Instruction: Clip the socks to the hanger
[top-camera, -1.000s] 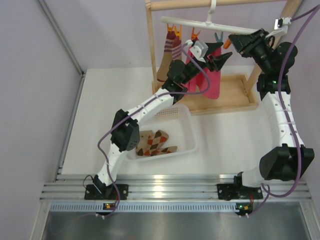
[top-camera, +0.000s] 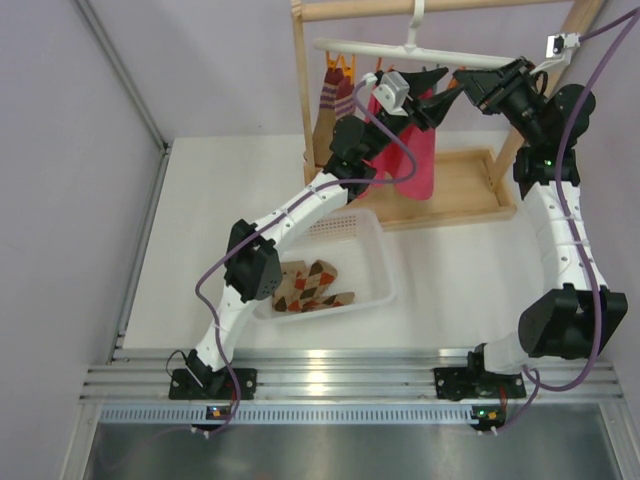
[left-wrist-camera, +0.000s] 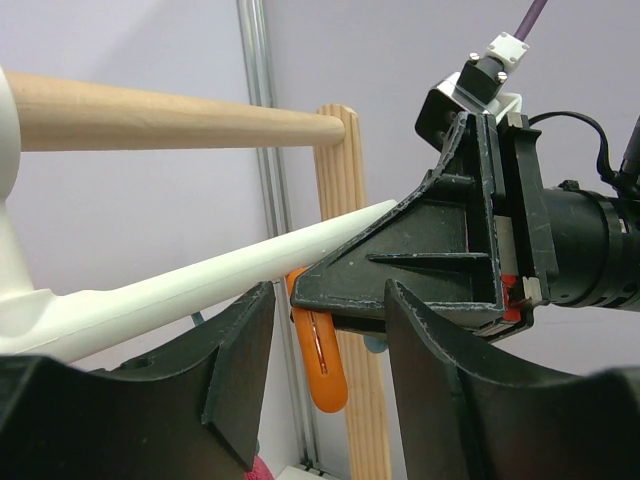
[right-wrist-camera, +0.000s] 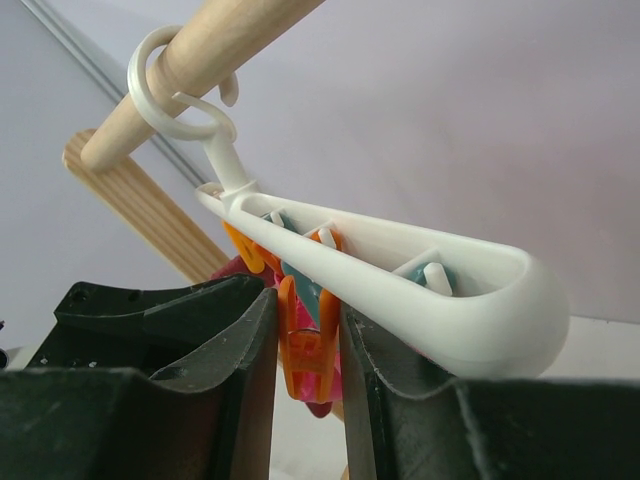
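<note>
The white hanger (top-camera: 345, 46) hangs from a wooden rail, with pink socks (top-camera: 420, 165) and striped brown socks (top-camera: 328, 105) clipped under it. Near its right end, my right gripper is shut on an orange clip (right-wrist-camera: 306, 348), one finger against each side. The same orange clip (left-wrist-camera: 320, 360) shows beyond the fingers of my left gripper, which stands open, nothing between its pads. From above, the left gripper (top-camera: 450, 88) is just left of the right gripper (top-camera: 466, 82), in front of the pink socks. Its arm hides part of them.
A white basket (top-camera: 388, 275) on the table holds several patterned brown socks (top-camera: 305, 285). The wooden frame's right post (left-wrist-camera: 365, 400) stands close behind the right gripper. Open table lies at the left (top-camera: 200, 200).
The hanger and its hanging socks have shifted slightly left and down. My left gripper has risen a little in the top view, closer to the bar. The right arm is nearly still.
</note>
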